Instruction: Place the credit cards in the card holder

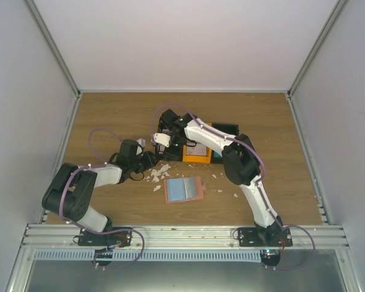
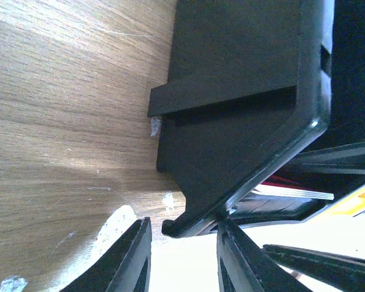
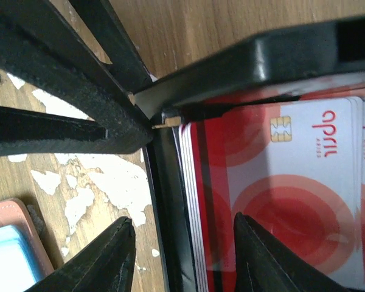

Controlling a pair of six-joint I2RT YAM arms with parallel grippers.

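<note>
A stack of red-and-white credit cards (image 3: 274,188) lies in the black box (image 3: 170,225); the edges of several cards show along its wall. Over that wall my right gripper stands open, with the box wall and card edges below the gap between its fingers. In the left wrist view the corner of the black box (image 2: 231,146) sits between the fingers of my left gripper, which is shut on it. The card holder (image 1: 184,189), pale blue and grey with a pinkish border, lies open on the table in front of the boxes.
An orange box (image 1: 196,158) with pale cards stands right of the black box, and another dark box (image 1: 229,128) stands farther right. White paper-like scraps (image 1: 160,171) litter the table between the box and the card holder. Both table sides are free.
</note>
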